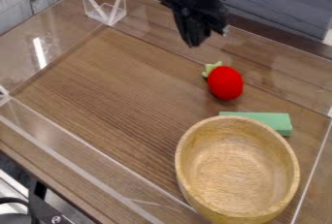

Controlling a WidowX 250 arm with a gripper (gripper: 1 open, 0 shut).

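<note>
My gripper (205, 39) hangs at the top centre of the view, above and a little left of a red strawberry-like object (224, 83) with green leaves, which lies on the wooden table. The fingers are dark and point down; whether anything is between them, or how wide they stand, is hard to tell.
A large tan bowl (236, 170) fills the lower right, with a green block (254, 122) just behind it. A clear plastic container (104, 7) stands at the back left. The left and middle of the table (104, 102) are otherwise free.
</note>
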